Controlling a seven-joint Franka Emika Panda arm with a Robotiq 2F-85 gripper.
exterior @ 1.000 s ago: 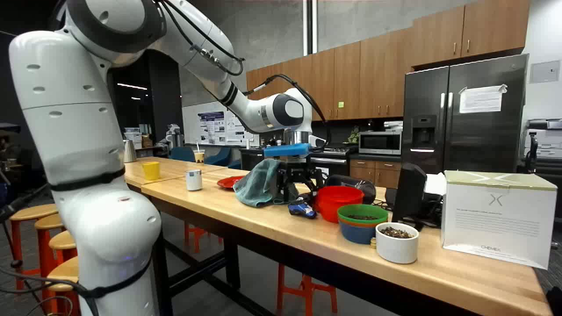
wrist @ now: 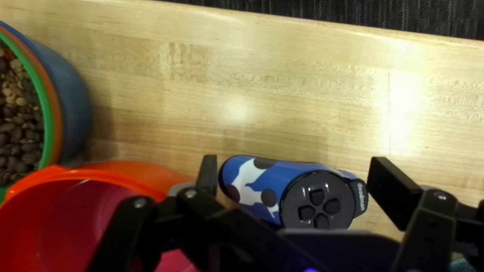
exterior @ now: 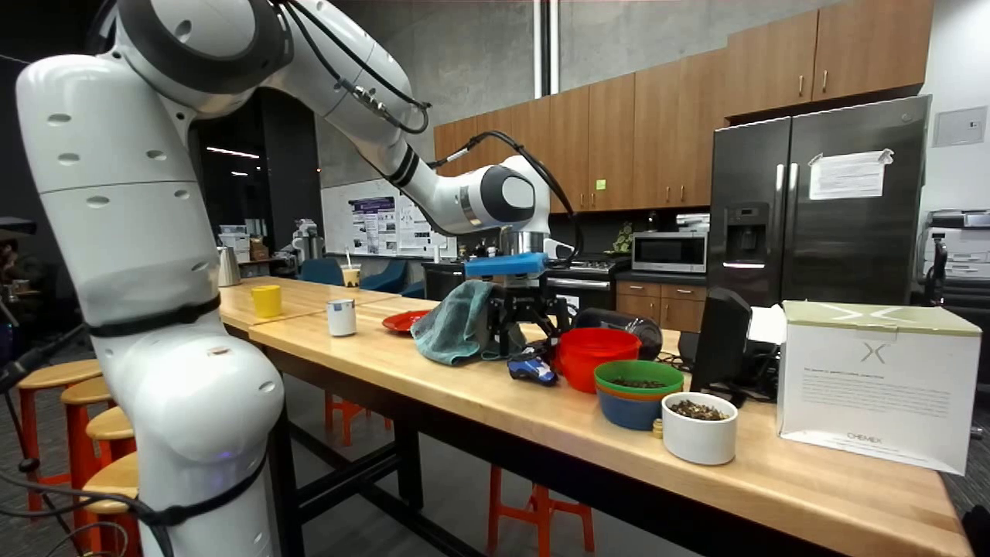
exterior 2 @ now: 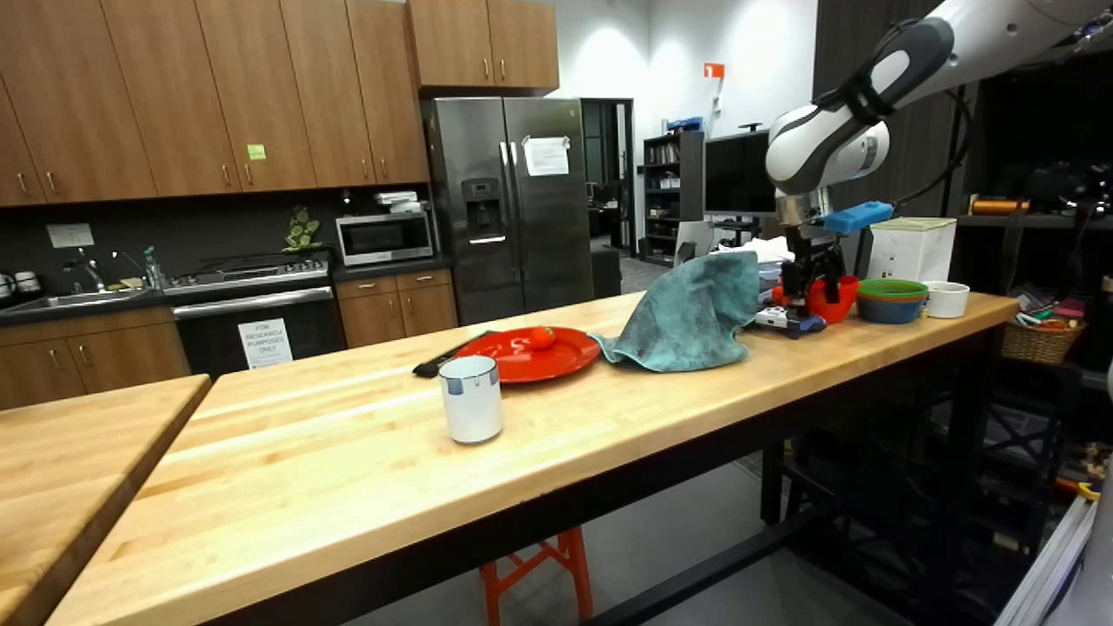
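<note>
My gripper is open, its black fingers spread to either side of a blue, white and black controller (wrist: 261, 181) that lies on the wooden table. The controller's round black button face and a "deadman" label show in the wrist view; its lower part is hidden behind the gripper body. In exterior view 1 the controller (exterior: 531, 368) sits just in front of the gripper, beside a red bowl (exterior: 594, 357). A teal cloth (exterior 2: 689, 313) stands draped in a heap on the gripper's other side.
Stacked green, orange and blue bowls (exterior: 638, 390) holding dark seeds, a white bowl (exterior: 698, 441) and a white box (exterior: 872, 390) crowd one end. Toward the other end are a red plate (exterior 2: 522, 360) and a white mug (exterior 2: 471, 402). Bare wood lies along the table's near edge.
</note>
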